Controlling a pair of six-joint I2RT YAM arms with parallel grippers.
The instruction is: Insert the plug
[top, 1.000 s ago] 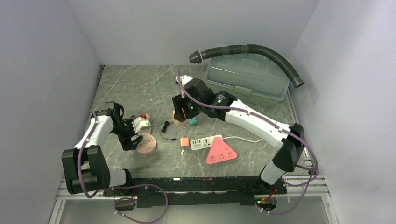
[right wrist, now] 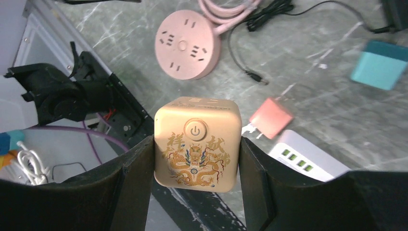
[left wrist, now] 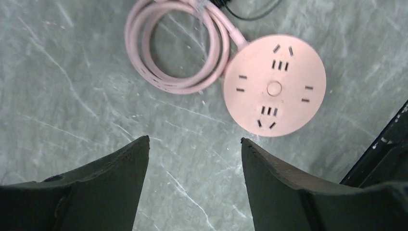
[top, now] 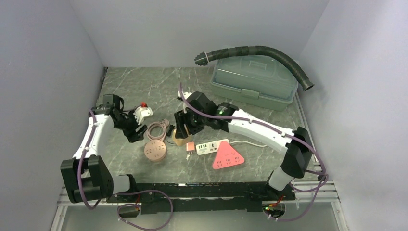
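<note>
A round pink power strip (top: 155, 150) lies flat on the left half of the table, its slots facing up; its coiled pink cable (left wrist: 178, 82) is behind it. Over the table just left of that strip, my left gripper is open, with only bare tabletop showing between its fingers. A gold cube-shaped plug (right wrist: 197, 149) with a power symbol and a dragon print is between the fingers of my right gripper (top: 183, 132), above the table to the right of the round strip. The cube's prongs are not visible.
A small pink charger (top: 190, 147), a white strip (top: 207, 147) and a pink triangular strip (top: 227, 157) lie toward the right. A black cable (right wrist: 269, 14) and a teal cube (right wrist: 380, 65) are nearby. Behind stands a green toolbox (top: 255, 82). The table's back left is clear.
My left gripper moved off the round strip. The strip now sits slightly farther right. The gold cube came left and toward the front with my right gripper.
</note>
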